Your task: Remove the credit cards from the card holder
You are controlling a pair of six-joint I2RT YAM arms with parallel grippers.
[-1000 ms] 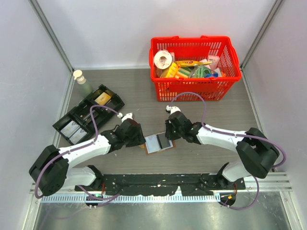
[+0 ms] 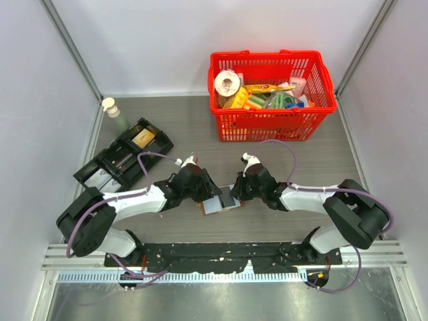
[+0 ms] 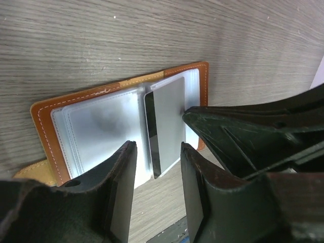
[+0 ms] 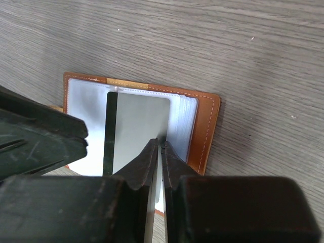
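The card holder [image 2: 212, 206] lies open on the table between both arms, brown leather with clear sleeves [image 3: 100, 127] and a grey card [image 4: 135, 127] with a dark stripe. My left gripper hangs over it, fingers apart with nothing between them. My right gripper is shut at the holder's right-hand sleeve and grey card, its tips on their edge; exactly what it pinches is partly hidden by the fingers.
A red basket [image 2: 274, 124] of packaged goods stands at the back. A black divided tray [image 2: 107, 167] and a pump bottle [image 2: 118, 120] are at the left. Bare table surrounds the holder.
My left gripper has moved toward the holder from the left and above it. My right gripper has moved slightly right and down onto the holder's right part.
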